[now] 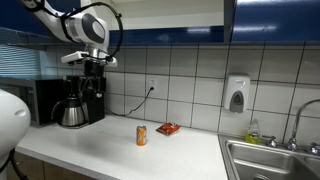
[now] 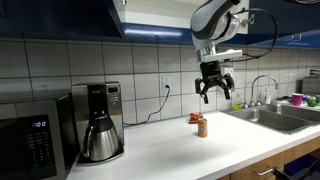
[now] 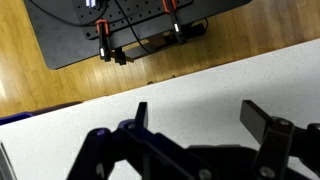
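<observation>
High above the left part of the counter, my gripper [image 1: 87, 61] hangs open and points downward. The wrist view shows the two fingers of the gripper spread wide, with white counter [image 3: 200, 103], wooden floor and part of a black table below and nothing between the fingers. An orange can [image 1: 141, 135] stands upright on the counter, well apart from the gripper and to its right in exterior view 1. In exterior view 2 the can [image 2: 202, 128] is below the gripper [image 2: 217, 93] in the picture. A red packet [image 1: 167, 128] lies behind the can, nearer the tiled wall.
A coffee maker with a steel carafe [image 2: 101, 137] stands beside a dark microwave [image 2: 29, 137]. Exterior view 1 has a sink [image 1: 262, 160], a green soap bottle [image 1: 254, 131] and a wall dispenser [image 1: 236, 93] at right. Open counter surrounds the can.
</observation>
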